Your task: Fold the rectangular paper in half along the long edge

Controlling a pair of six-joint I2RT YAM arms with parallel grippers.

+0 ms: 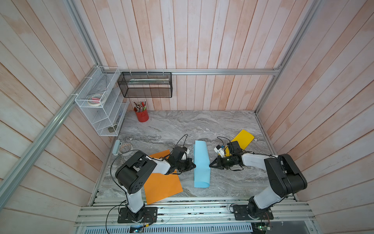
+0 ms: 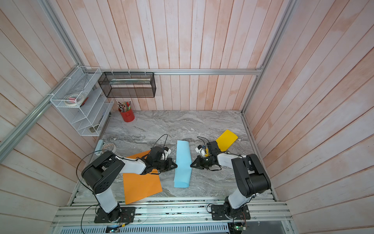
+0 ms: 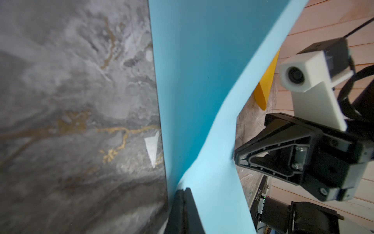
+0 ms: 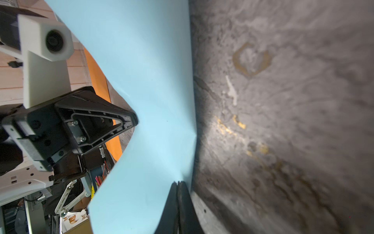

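Observation:
The light blue paper [image 1: 202, 159] lies lengthwise from back to front between my grippers, bent over into a long curved strip. At its left edge my left gripper [image 1: 193, 166] is shut, its tips pressing where the upper layer dips down in the left wrist view. My right gripper [image 1: 211, 165] is shut at the opposite, right edge, tips against the curved side, which is dented there in the right wrist view. Whether any paper is between either gripper's fingers is not clear.
An orange sheet [image 1: 162, 190] lies under the left arm, a yellow sheet [image 1: 243, 137] behind the right arm. A red pen cup [image 1: 142, 115] stands at the back left, by a white wire rack [image 1: 102, 113]. The back middle of the table is clear.

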